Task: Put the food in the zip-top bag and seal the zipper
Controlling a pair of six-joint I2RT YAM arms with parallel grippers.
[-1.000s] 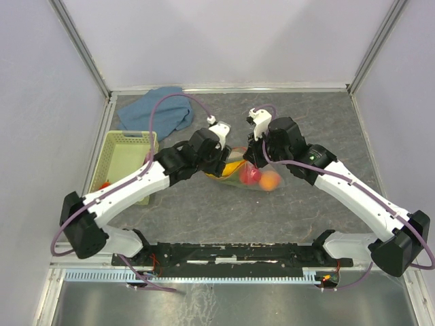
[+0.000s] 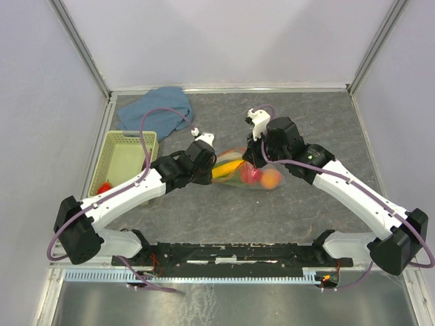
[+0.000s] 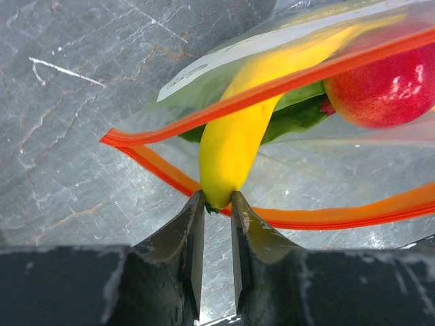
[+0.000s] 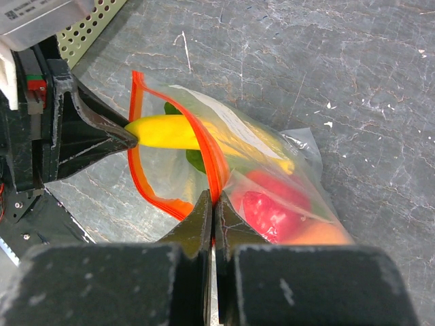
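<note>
The clear zip top bag with its orange zipper edges lies on its side, mouth gaping toward my left arm. Inside are a red fruit, an orange fruit and something green. A yellow banana lies mostly inside, its dark tip poking out over the lower zipper edge. At that tip is my left gripper, fingers slightly apart on either side; whether they press on it is unclear. My right gripper is shut on the bag's upper zipper edge, holding it up.
A pale green basket stands at the left with a red item in it, partly behind the left arm. Behind it lies a blue cloth. The grey table is clear in front of and behind the bag.
My left gripper has drawn back from over the bag's mouth to the banana's end, toward the left and front. The right gripper has stayed still.
</note>
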